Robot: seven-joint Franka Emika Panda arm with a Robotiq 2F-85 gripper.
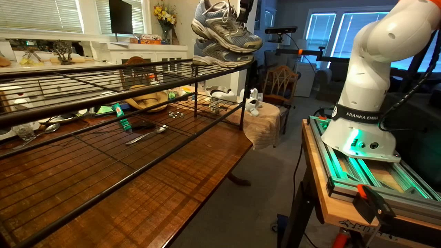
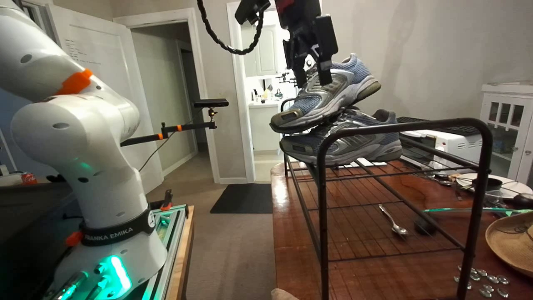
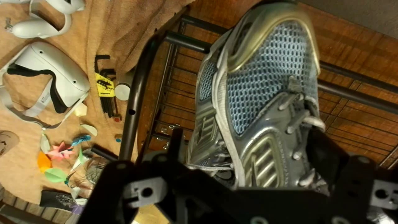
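A grey-blue running shoe [image 2: 327,95] lies on top of a matching lower shoe [image 2: 349,137], its toe tipped down and its heel raised. That lower shoe rests on the top shelf of the dark metal rack [image 2: 399,127], at the rack's end. My gripper [image 2: 313,81] is open over the upper shoe's lace area, its fingertips close to the shoe; contact cannot be made out. In the wrist view the upper shoe [image 3: 270,89] lies between the spread fingers, partly covering the lower shoe [image 3: 207,123]. Exterior view 1 shows the stacked pair, with the gripper mostly cut off.
The rack stands on a brown wooden table [image 1: 198,177]. A spoon [image 2: 393,220], a straw hat [image 2: 509,242] and clear beads [image 2: 492,285] lie around its lower level. A white headset [image 3: 56,71] sits on a cloth beyond the rack's end. Much of the top shelf is bare.
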